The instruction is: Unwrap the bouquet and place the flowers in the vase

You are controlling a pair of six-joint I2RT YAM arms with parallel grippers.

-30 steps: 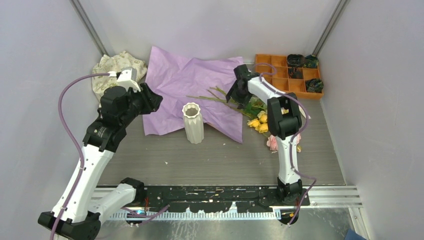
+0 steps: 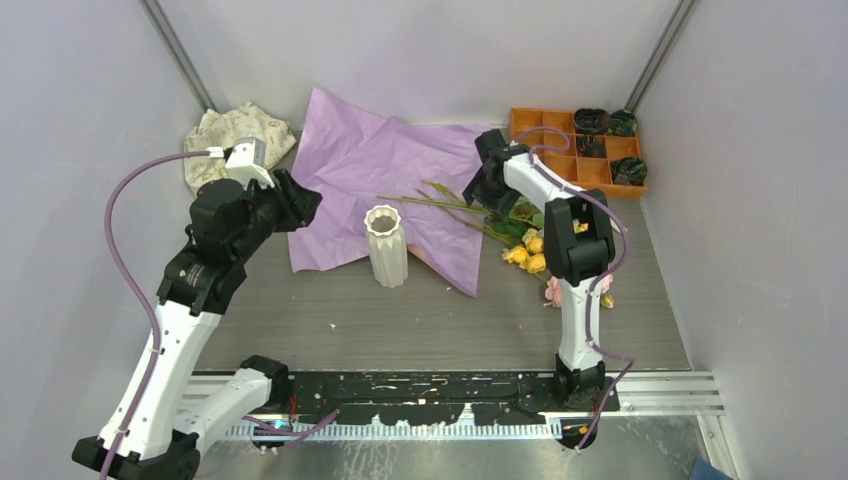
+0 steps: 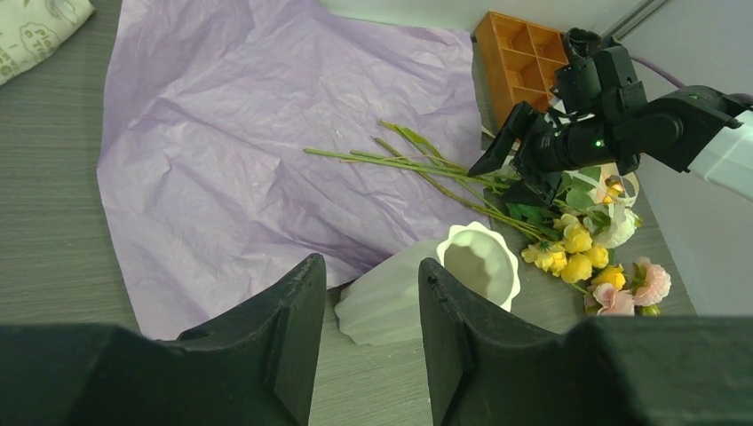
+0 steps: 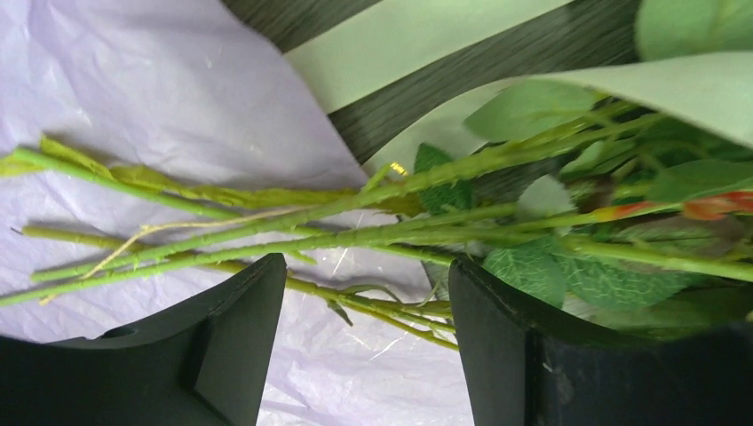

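The cream fluted vase (image 2: 389,255) stands upright near the table's middle, its scalloped mouth facing up. To its right lie the flowers, with yellow blooms (image 2: 527,255) and pink blooms (image 3: 653,282) at the right and green stems (image 3: 382,160) reaching left over the purple paper. My right gripper is over the stems, its fingers apart; in its wrist view the stems run across beyond the fingertips. Whether they touch is unclear. High at the left, away from the flowers, my left gripper is open and empty; the vase shows beyond its fingers.
The crumpled purple paper (image 2: 350,150) covers the middle back. At the back right sits an orange divided box (image 2: 545,122) with dark pots in it. A patterned cloth bag (image 2: 235,130) lies at the back left. The front of the table is bare.
My right gripper has shifted slightly to the right, and the flowers have moved a little right too. The paper's right side has shifted. My left arm has moved only slightly.
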